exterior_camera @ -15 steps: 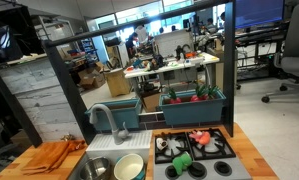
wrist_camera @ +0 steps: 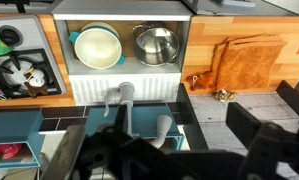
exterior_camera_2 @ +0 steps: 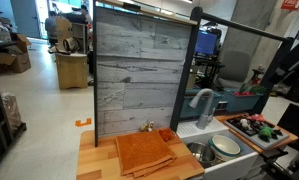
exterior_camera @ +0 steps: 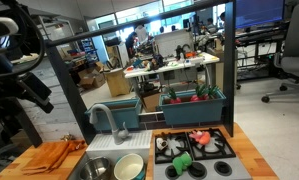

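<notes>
My gripper shows at the bottom of the wrist view as two dark, blurred fingers spread wide apart. It is open, with nothing held between them. It hangs high above the counter, over the faucet (wrist_camera: 125, 100) side. The sink holds a white bowl (wrist_camera: 97, 47) with a teal handle and a steel pot (wrist_camera: 156, 44). An orange towel (wrist_camera: 246, 65) lies on the wooden counter beside the sink. On the stove (exterior_camera: 197, 170) rest a green toy (exterior_camera: 183, 160), a pink toy (exterior_camera: 200, 136) and a whitish item (exterior_camera: 161, 142). In exterior view 1 the dark arm (exterior_camera: 17, 70) fills the upper left; its fingertips cannot be made out.
Behind the stove, a teal bin (exterior_camera: 192, 108) holds red and green items. A grey plank wall (exterior_camera_2: 139, 80) stands beside the towel, and a dark frame bar (exterior_camera: 129, 22) crosses above the counter. A small brass-coloured object (wrist_camera: 225, 95) sits near the towel.
The arm has come further into exterior view 1 from the left edge, now covering more of the upper left. The objects on the counter, in the sink and on the stove look unmoved.
</notes>
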